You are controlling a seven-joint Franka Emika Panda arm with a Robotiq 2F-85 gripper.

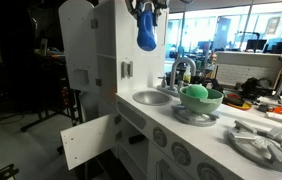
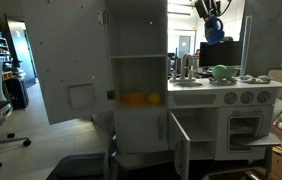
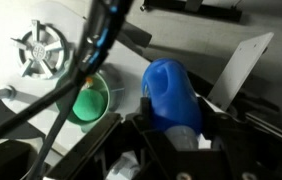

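Observation:
A blue bottle-like object (image 1: 146, 31) hangs high in the air, above the sink in exterior view 1. My gripper is shut on it; in the wrist view the blue object (image 3: 169, 90) fills the space between the fingers. From exterior view 2 the blue object (image 2: 214, 30) shows above the counter, near the top edge. On the counter a green bowl (image 1: 201, 101) stands with a green ball-like thing (image 1: 195, 91) in it. Most of the gripper lies beyond the top of exterior view 1.
A round sink (image 1: 152, 97) with a tap (image 1: 184, 66) lies left of the bowl. A grey toy stove burner is at the right. The cabinet's lower door (image 1: 88, 139) stands open. Orange items (image 2: 134, 99) sit on a shelf.

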